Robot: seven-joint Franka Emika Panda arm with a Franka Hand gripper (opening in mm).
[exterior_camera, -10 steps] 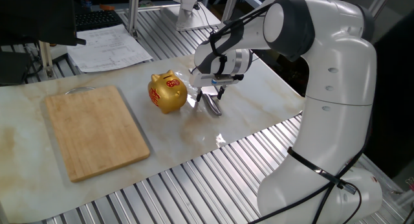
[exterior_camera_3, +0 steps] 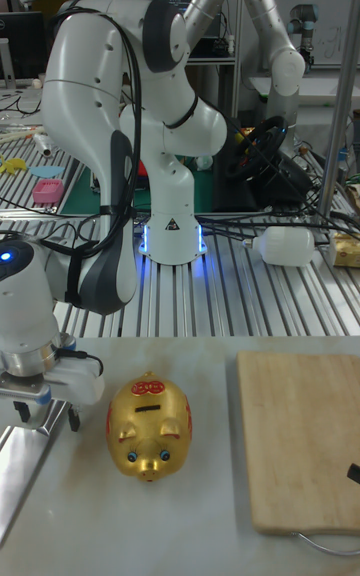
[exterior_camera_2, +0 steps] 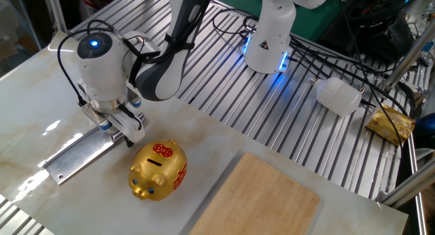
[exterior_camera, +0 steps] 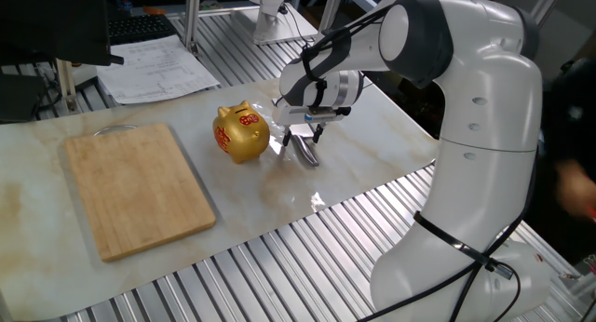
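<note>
My gripper [exterior_camera: 302,139] is low over the table in exterior view 1, its two dark fingers apart. Between and below them lies a shiny metal utensil that looks like a cleaver, its silver handle [exterior_camera: 305,153] pointing towards the front. In exterior view 2 its flat blade [exterior_camera_2: 78,155] extends out on the near left side of the gripper, while the rest is hidden under the hand. Whether the fingers touch the metal cannot be made out. A gold piggy bank [exterior_camera_2: 158,170] with red markings stands upright close beside the gripper [exterior_camera_3: 47,416].
A wooden cutting board [exterior_camera: 140,192] lies flat beyond the piggy bank, with bare marble-like tabletop [exterior_camera: 251,201] between board and piggy bank. Papers [exterior_camera: 154,69] rest at the back. A white rounded object [exterior_camera_2: 338,96] and a gold box [exterior_camera_2: 391,125] sit on the slatted metal surface.
The arm, gripper and table objects have stayed where they were. A blurred hand of a person now shows at the right edge of exterior view 1.
</note>
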